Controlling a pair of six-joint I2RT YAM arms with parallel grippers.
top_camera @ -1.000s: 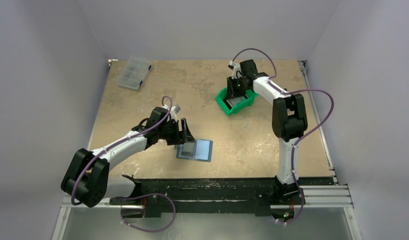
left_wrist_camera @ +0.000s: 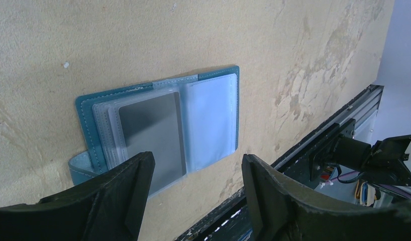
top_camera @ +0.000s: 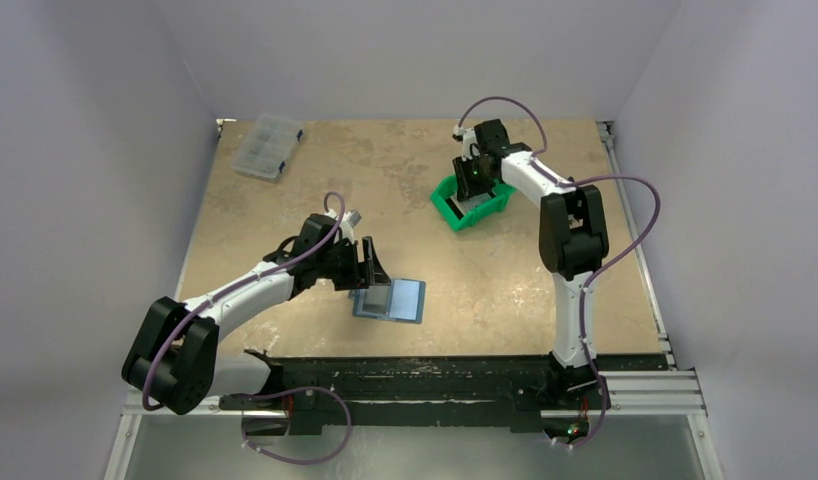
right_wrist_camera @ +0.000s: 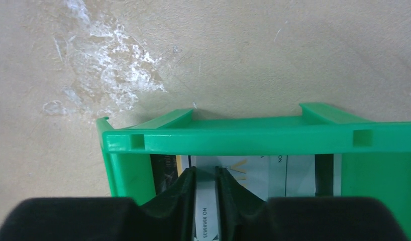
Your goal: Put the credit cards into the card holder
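Inside the green tray (right_wrist_camera: 243, 143) lie several mostly white cards (right_wrist_camera: 300, 175), some with dark parts, partly hidden by its near wall and my fingers. My right gripper is over the tray, its fingertips only a narrow gap apart. A white card face with printed digits (right_wrist_camera: 206, 213) shows in that gap; whether the fingers touch it is unclear. At the table's front the blue card holder (left_wrist_camera: 118, 92) lies unfolded, with clear sleeves (left_wrist_camera: 211, 120) and a grey pocket (left_wrist_camera: 150, 130). Above it my left gripper stands open and empty.
A clear plastic box (top_camera: 268, 147) stands at the back left. Bare tabletop (top_camera: 385, 180) separates the holder from the green tray. Walls rise at the back and sides, and a dark rail (top_camera: 435, 366) runs along the front edge.
The left arm, holder and tray have not moved.
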